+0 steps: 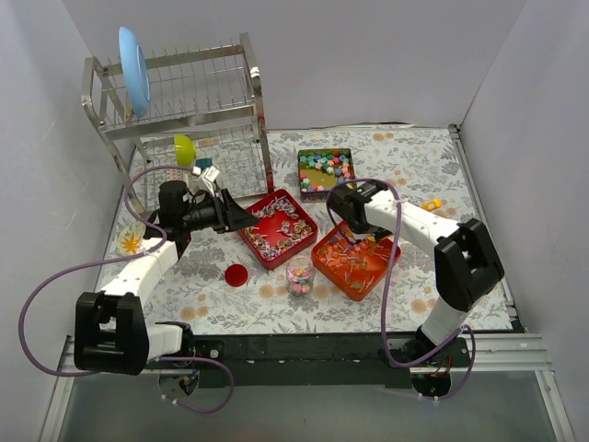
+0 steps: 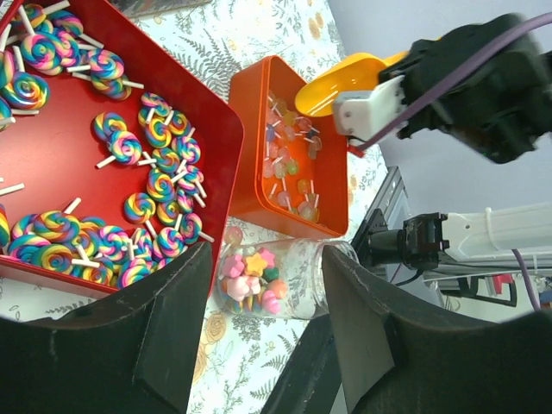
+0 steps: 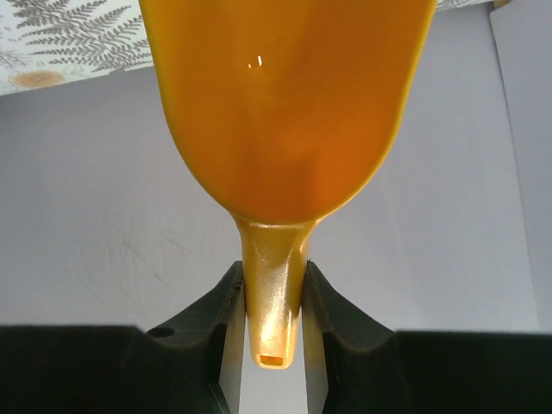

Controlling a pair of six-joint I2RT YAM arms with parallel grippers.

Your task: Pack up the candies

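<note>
My right gripper is shut on the handle of an orange scoop (image 3: pixel 285 129), held over the orange tray (image 1: pixel 359 276) of ball lollipops. My left gripper stands open and empty above the left side of the red tray (image 2: pixel 69 147) of swirl lollipops. A clear jar (image 1: pixel 300 276) with colourful candies sits between and in front of the two trays; in the left wrist view it (image 2: pixel 272 280) shows beyond the left fingers.
A box of star candies (image 1: pixel 325 173) stands at the back. A dish rack (image 1: pixel 175 120) is at back left, and a red lid (image 1: pixel 236 275) lies front left. The front middle of the table is mostly clear.
</note>
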